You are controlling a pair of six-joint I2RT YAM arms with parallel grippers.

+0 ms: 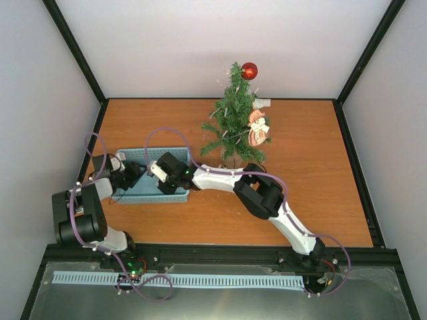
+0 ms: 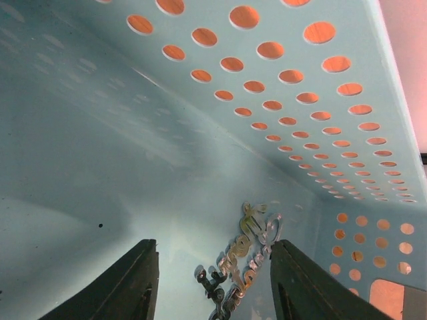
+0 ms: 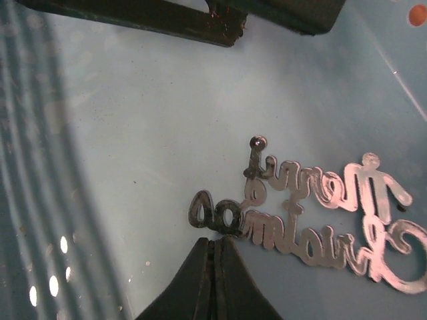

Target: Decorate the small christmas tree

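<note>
A shiny "Merry Christmas" lettering ornament lies flat on the floor of the blue-grey basket (image 1: pixel 150 199); it also shows as the metallic lettering ornament (image 2: pixel 237 257) in the left wrist view. My left gripper is open over the basket, fingers apart, the ornament beyond them and to the right. My right gripper is shut with nothing visible between its fingers, its tips by one end of the lettering. Away to the right stands the small green tree (image 1: pixel 233 113), bearing a red bauble (image 1: pixel 249 71) and a snowman-like figure (image 1: pixel 257 128).
Both grippers are close together inside the basket; dark parts of the left gripper cross the top of the right wrist view. Perforated basket walls (image 2: pixel 287 87) rise around them. Bare wooden table (image 1: pixel 313 167) lies right of the tree.
</note>
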